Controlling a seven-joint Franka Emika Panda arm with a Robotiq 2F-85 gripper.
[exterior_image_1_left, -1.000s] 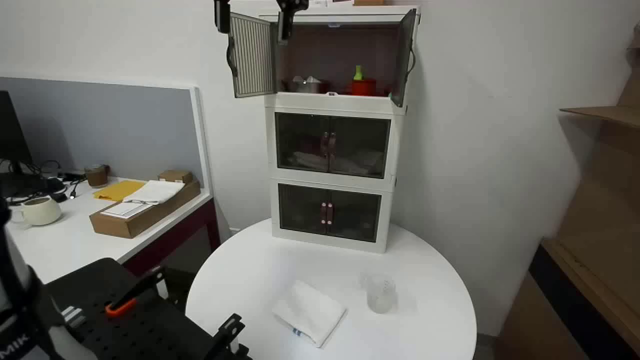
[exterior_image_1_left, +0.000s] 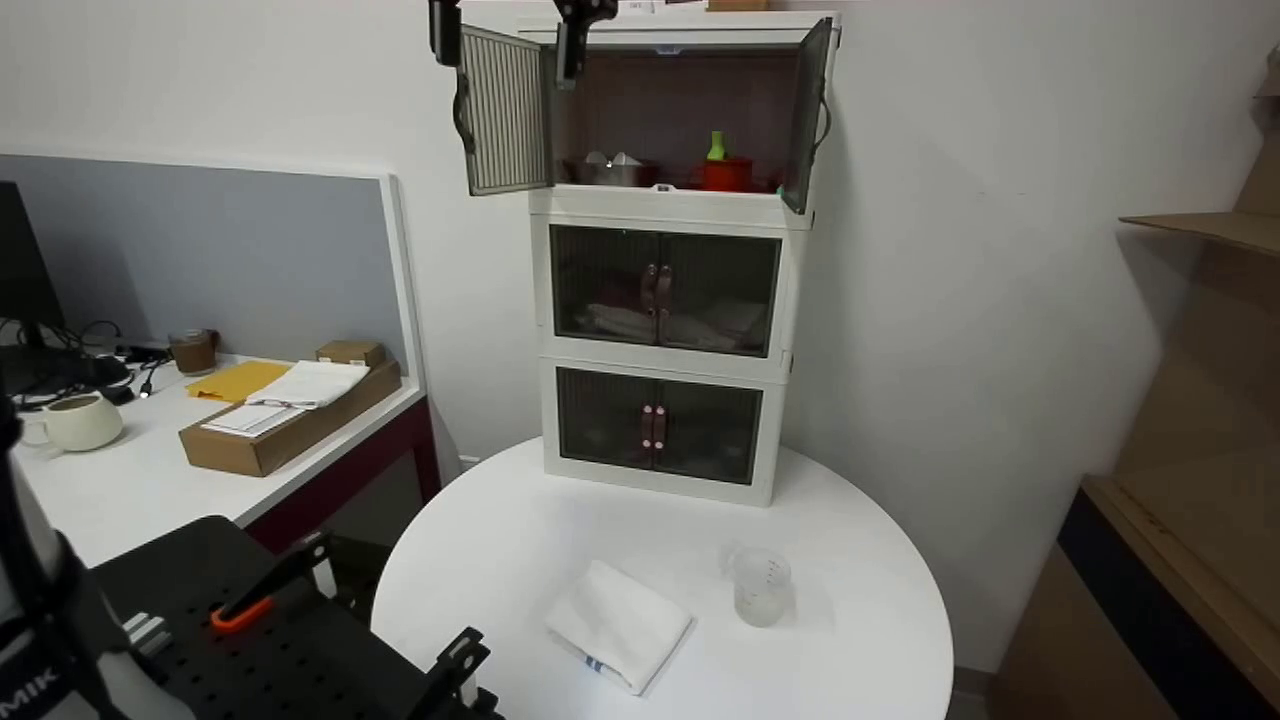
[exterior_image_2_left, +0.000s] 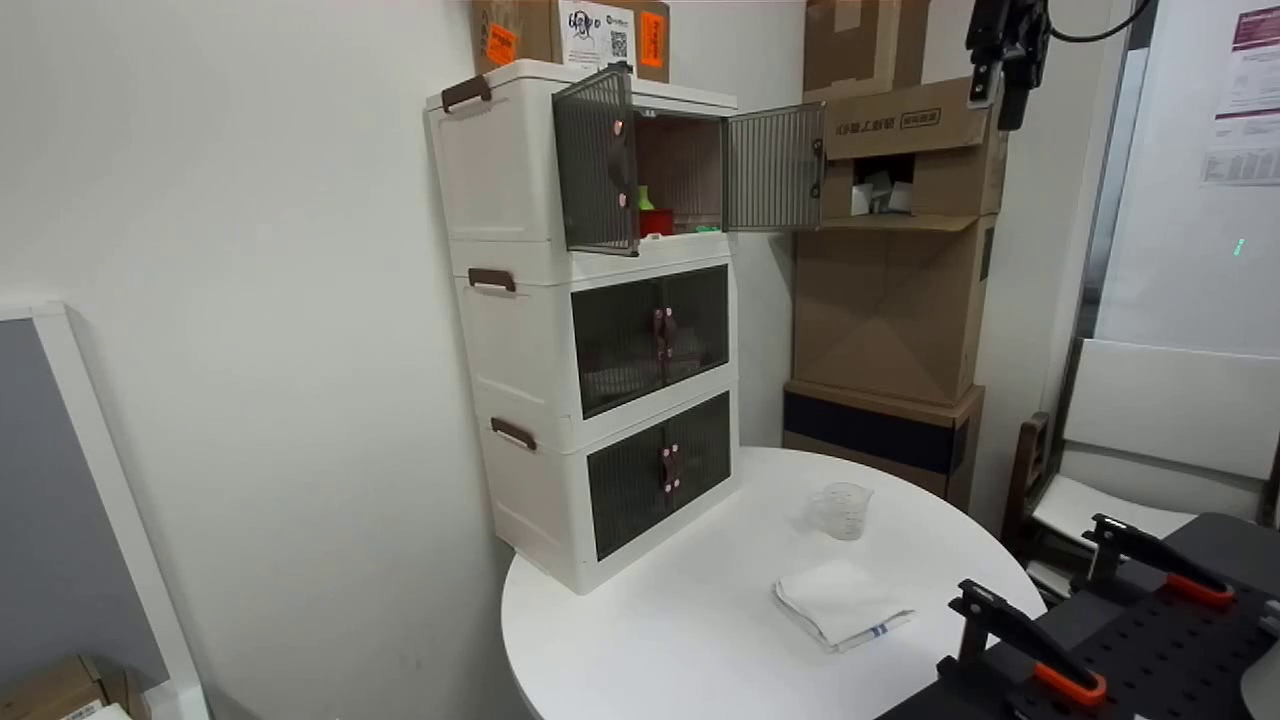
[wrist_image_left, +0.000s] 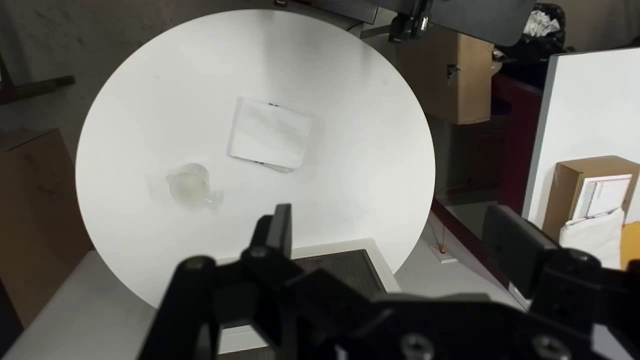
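Observation:
High above the round white table (exterior_image_1_left: 504, 540), my gripper (exterior_image_1_left: 506, 54) stands open, its two fingers far apart with nothing between them. In the wrist view the same gripper spans wide over the cabinet's side of the table. A folded white cloth (exterior_image_1_left: 620, 624) with a blue stripe lies flat on the table. Beside it stands a clear measuring cup (exterior_image_1_left: 762, 588), upright, apart from the cloth. The white three-tier cabinet (exterior_image_2_left: 546, 432) rises at the back; its top doors are swung open. Inside the top tier are a red pot (exterior_image_1_left: 725, 175), a green item (exterior_image_1_left: 716, 146) and a metal pot (exterior_image_1_left: 618, 173).
Both lower tiers have their dark doors closed, with cloths dimly visible in the middle one. The top tier's left door (exterior_image_1_left: 504, 114) juts out near my gripper. A desk (exterior_image_1_left: 132, 480) stands left, cardboard boxes (exterior_image_2_left: 882, 300) right. Much of the tabletop is bare.

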